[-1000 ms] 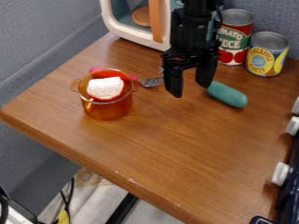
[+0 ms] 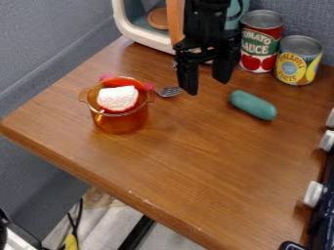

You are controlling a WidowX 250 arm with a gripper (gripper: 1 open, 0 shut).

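My black gripper (image 2: 205, 68) hangs over the back middle of the wooden table (image 2: 170, 176), open, with nothing visible between its fingers. Below it to the right lies a teal cylindrical object (image 2: 252, 104). To the left a small metal utensil (image 2: 169, 91) lies on the wood, partly hidden. An orange-red pot (image 2: 123, 120) with a white block (image 2: 117, 97) in it stands at the left.
A tomato sauce can (image 2: 260, 44) and a yellow can (image 2: 298, 62) stand at the back right. A white and teal toy appliance (image 2: 137, 21) is behind. A dark appliance with white knobs (image 2: 317, 210) borders the right edge. The front middle is clear.
My gripper has moved up and toward the back of the table, away from the teal object. The objects on the table look unmoved.
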